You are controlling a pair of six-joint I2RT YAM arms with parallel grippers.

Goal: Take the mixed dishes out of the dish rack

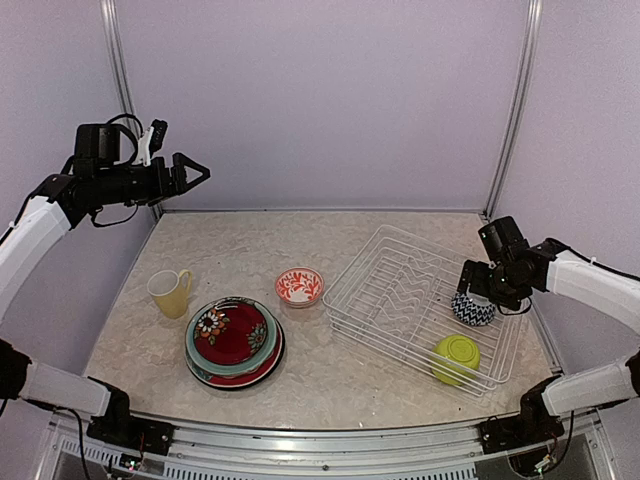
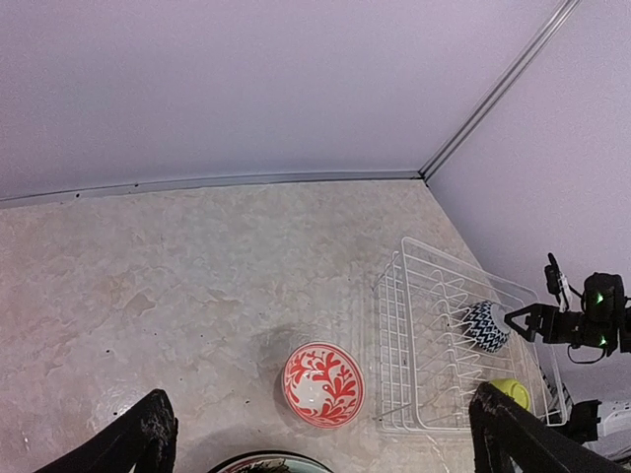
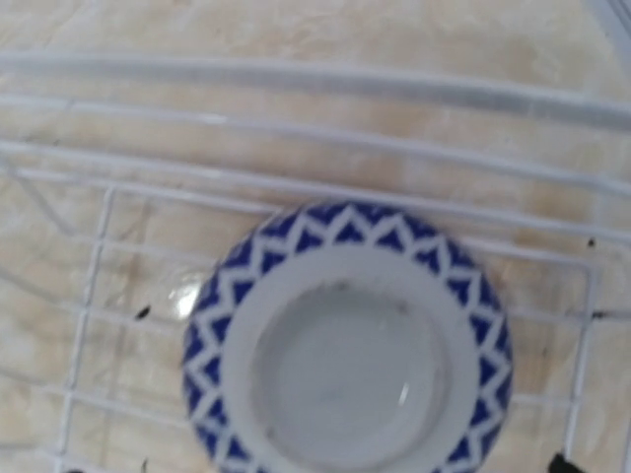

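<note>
The white wire dish rack (image 1: 385,250) stands on the right of the table. In it lie a blue-and-white patterned bowl (image 1: 473,312) and, nearer the front, a green bowl (image 1: 457,357). Just above the patterned bowl, my right gripper (image 1: 480,284) hovers open. The right wrist view shows that bowl (image 3: 350,374) upside down on the wires, its white foot ring uppermost, with the fingers almost out of frame. Far from the rack, my left gripper (image 1: 190,172) is raised at the back left, open and empty.
A stack of plates (image 1: 235,340), a yellow mug (image 1: 170,292) and a red-and-white bowl (image 1: 299,287) stand outside the rack. Bare table lies behind them and in front of the rack. The right wall is close to the right arm.
</note>
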